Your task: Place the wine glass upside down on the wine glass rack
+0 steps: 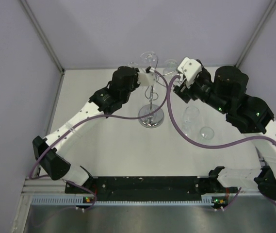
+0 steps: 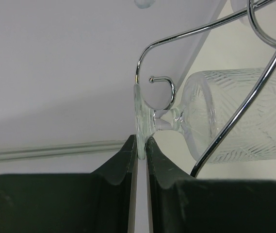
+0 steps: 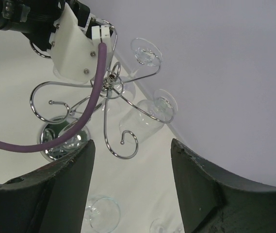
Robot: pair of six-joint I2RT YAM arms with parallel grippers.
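The chrome wine glass rack [image 1: 151, 116] stands on the white table with curled hooks around its top. In the left wrist view, a ribbed clear wine glass [image 2: 244, 116] has its stem at a curled hook [image 2: 169, 92], the foot nearest my gripper. My left gripper is closed around the lower edge of that foot, one finger on each side. Whether the hook bears the glass's weight cannot be told. Off to the rack's right, my right gripper is open, with nothing between its widely spread fingers.
Other glasses hang on the rack, such as one at the back [image 1: 149, 59] and one at back right [image 1: 170, 64]. On the table at right stand two more glasses, one tall [image 1: 191, 114] and one nearer [image 1: 206, 132]. The left table area is clear.
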